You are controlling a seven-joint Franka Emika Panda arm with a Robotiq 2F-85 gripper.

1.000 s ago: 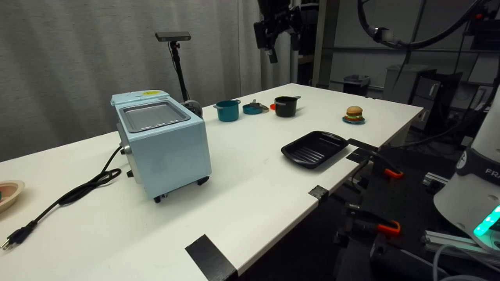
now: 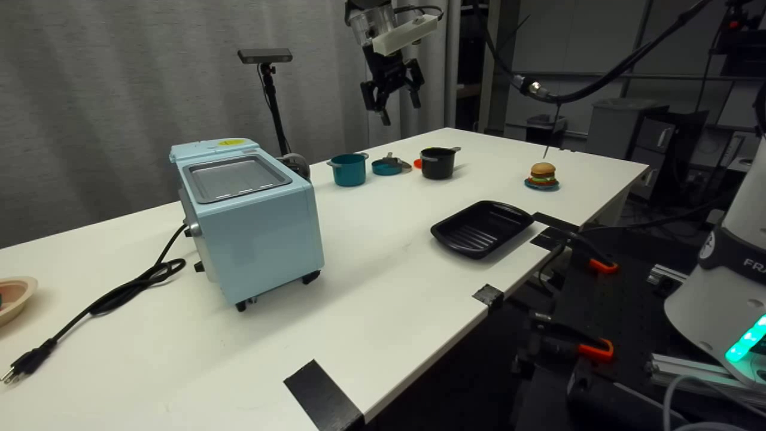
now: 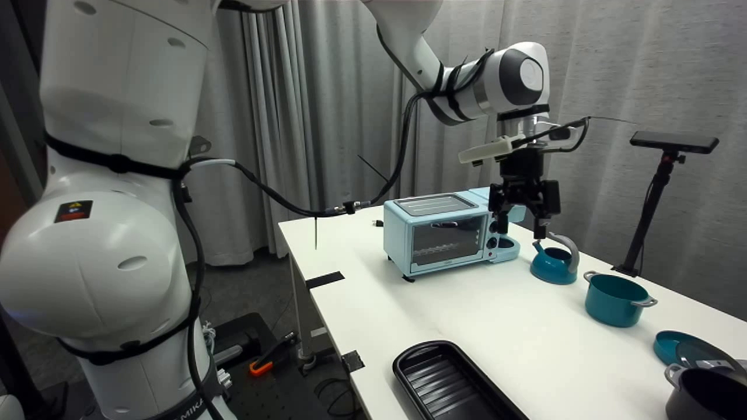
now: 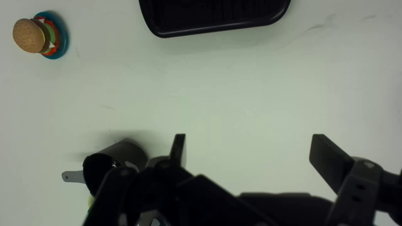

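Observation:
My gripper hangs high over the white table, open, its two fingers wide apart with only bare tabletop below the gap. In the first exterior view the gripper (image 2: 399, 112) is above the pots at the far side. A black pot (image 2: 437, 164) and a teal pot (image 2: 349, 171) stand there, with a teal pan (image 2: 386, 167) between them. The wrist view has the black pot (image 4: 130, 150) at lower left, partly covered by the gripper. A toy burger (image 4: 30, 35) on a small teal plate (image 4: 64, 37) lies at upper left.
A black ribbed tray (image 2: 482, 228) lies near the table's front edge. The light blue toaster oven (image 3: 448, 241) stands beside a teal kettle (image 3: 553, 266). A power cord (image 2: 129, 287) trails over the table. Between tray and pots the tabletop is clear.
My gripper has come down and moved left in the first exterior view, toward the teal pot's side. The objects on the table have not moved.

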